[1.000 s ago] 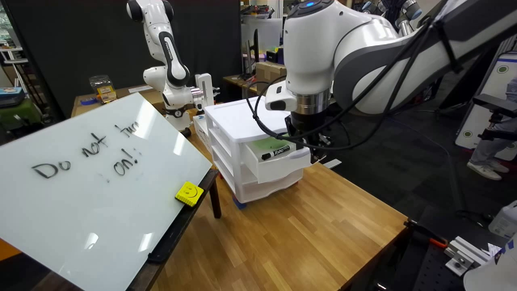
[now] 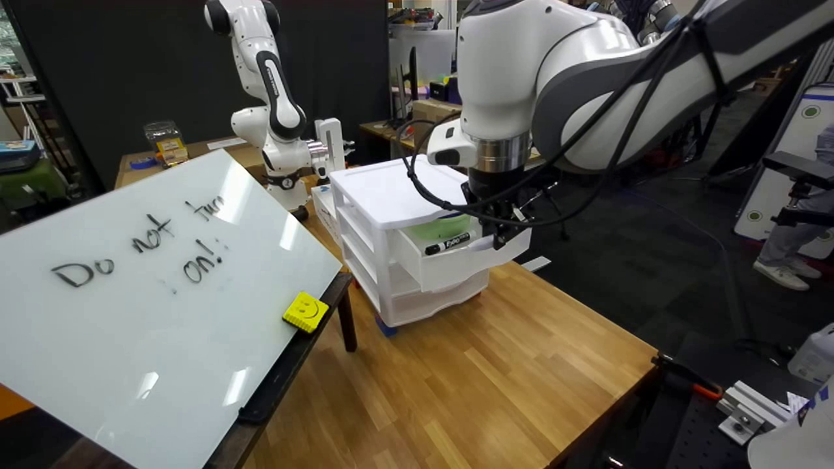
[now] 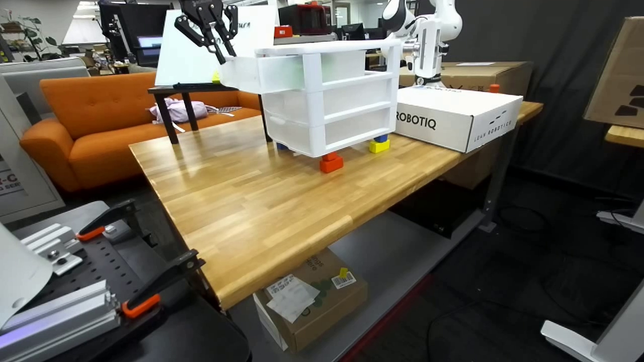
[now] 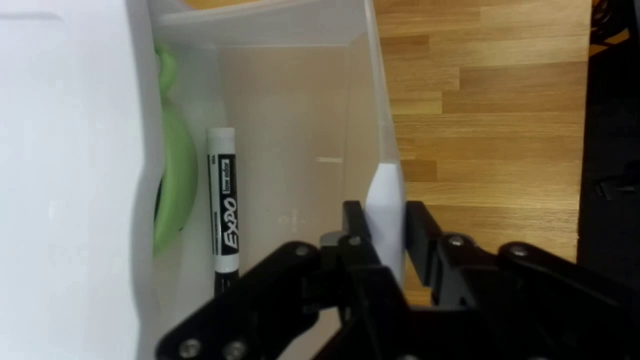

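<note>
The top drawer (image 2: 459, 270) of a white plastic drawer unit (image 2: 402, 181) stands pulled out. In the wrist view my gripper is shut on the drawer's white front rim, one black finger inside the drawer and the other outside. Inside lie a black-and-white Expo marker (image 4: 225, 204) and a green rounded object (image 4: 178, 174), partly hidden under the unit's top. From the other side, the gripper (image 3: 227, 59) reaches down onto the drawer's front edge. In exterior view 1 cables and the arm partly cover the fingers.
A whiteboard (image 2: 148, 312) with handwriting and a yellow eraser (image 2: 305, 312) on its ledge stands beside the unit. Behind it are a white Robotiq box (image 3: 453, 114) and a second arm (image 2: 270, 101). The wooden table (image 2: 469, 359) is clear in front.
The top drawer has come further out of the unit, with the marker in it shifted along. My gripper and arm have moved slightly, and the gripper now sits over the drawer front.
</note>
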